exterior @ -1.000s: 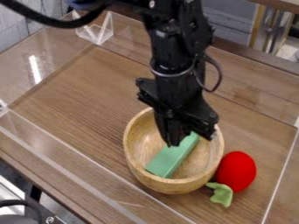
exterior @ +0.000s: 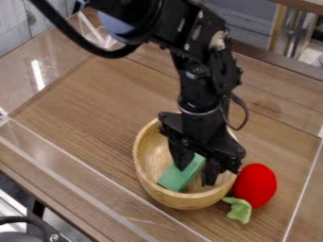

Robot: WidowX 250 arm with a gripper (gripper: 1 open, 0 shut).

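Observation:
My black gripper (exterior: pixel 201 146) reaches down from the top into a tan bowl (exterior: pixel 151 165) at the lower middle, its open fingers around and over a green object (exterior: pixel 177 174) lying inside. The fingers partly hide this object. Right of the bowl lies a red vegetable (exterior: pixel 255 184) with green leaves.
The wooden table (exterior: pixel 76 113) is clear to the left. A raised wooden edge runs along the top right, and dark cables lie at the top left and bottom left.
The gripper has moved lower into the bowl and to the right, now covering more of the green object. The bowl and red vegetable look unmoved.

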